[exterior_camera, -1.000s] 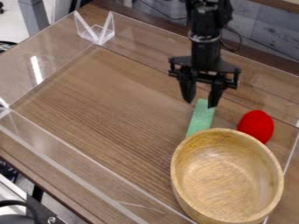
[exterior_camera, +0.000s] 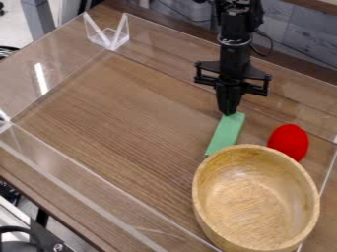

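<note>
My gripper is low over the table, its fingertips just above the upper end of a green rectangular object; whether they touch it I cannot tell. The tips look close together, with nothing visible between them. The green object lies just behind a large tan bowl, and a red rounded object lies to its right.
The wooden table is clear across its left and middle. A small clear plastic item stands at the back left. The bowl fills much of the front right.
</note>
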